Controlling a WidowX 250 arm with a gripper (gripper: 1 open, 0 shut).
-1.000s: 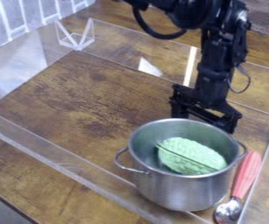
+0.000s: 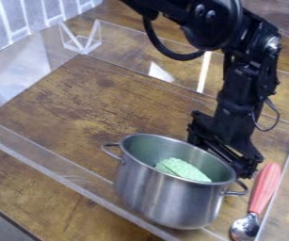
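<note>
A black robot gripper (image 2: 225,146) is low at the right, just behind a steel pot (image 2: 166,193) and close to its back rim. Its fingertips are partly hidden by the pot, though its shape suggests spread fingers. Inside the pot lies a pale green, textured oval object (image 2: 184,169), mostly below the rim. An ice-cream scoop with a pink handle (image 2: 266,188) lies to the right of the pot.
The wooden board (image 2: 72,113) is clear to the left and behind the pot. Clear plastic edges border the work area. A white slatted object (image 2: 21,24) stands at the top left.
The pot has shifted left and a little toward the front, and the green object in it shows less. The gripper has moved down and toward the front.
</note>
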